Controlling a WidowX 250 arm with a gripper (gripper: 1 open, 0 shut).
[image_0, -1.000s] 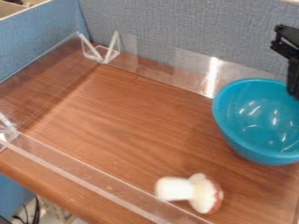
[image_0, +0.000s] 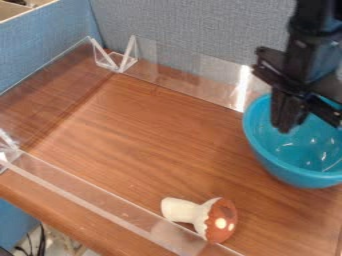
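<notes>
My gripper (image_0: 283, 118) hangs low over the left part of the blue bowl (image_0: 299, 160) at the right, its dark fingers shut, with nothing seen between them; it is blurred. A toy mushroom (image_0: 201, 216) with a white stem and a red-brown, white-spotted cap lies on its side on the wooden table, in front of the bowl and to its left.
The wooden table (image_0: 120, 130) is clear in its middle and left. Clear plastic barriers on white brackets (image_0: 116, 58) run along the back and front, with blue-grey padded walls (image_0: 174, 25) behind and at left.
My gripper has come in from the right edge, moving left and slightly forward over the bowl. The mushroom has turned so its spotted cap shows, and has shifted slightly left.
</notes>
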